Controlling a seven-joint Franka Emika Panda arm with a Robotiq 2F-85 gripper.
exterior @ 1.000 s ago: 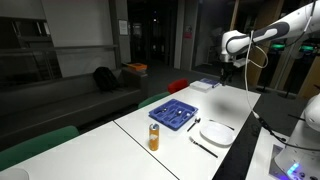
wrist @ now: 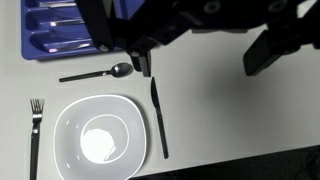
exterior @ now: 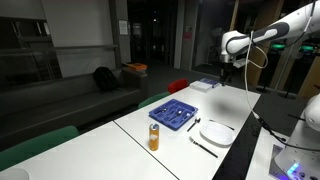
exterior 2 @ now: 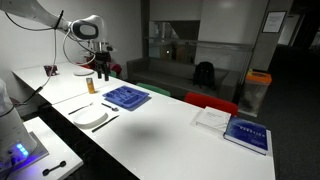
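Observation:
Empty-jawed, my gripper is open above the white table, its dark fingers (wrist: 143, 62) wide apart. Below it in the wrist view lies a white plate (wrist: 100, 140) with rounded corners. A black-handled fork (wrist: 36, 138) is left of the plate and a black knife (wrist: 160, 120) right of it. Between the plate and the blue cutlery tray (wrist: 37, 45) rests a dark spoon (wrist: 97, 74). Metal cutlery lies in the tray's compartments. From the second exterior view, the arm holds the gripper (exterior 2: 103, 72) raised well clear of the table.
An orange-brown container (exterior: 154, 138) stands on the table near the tray. A white book (exterior 2: 213, 119) and a blue book (exterior 2: 247, 133) lie at the far right in the second exterior view. Much of the long table is bare. A dark sofa (exterior: 60, 92) stands behind.

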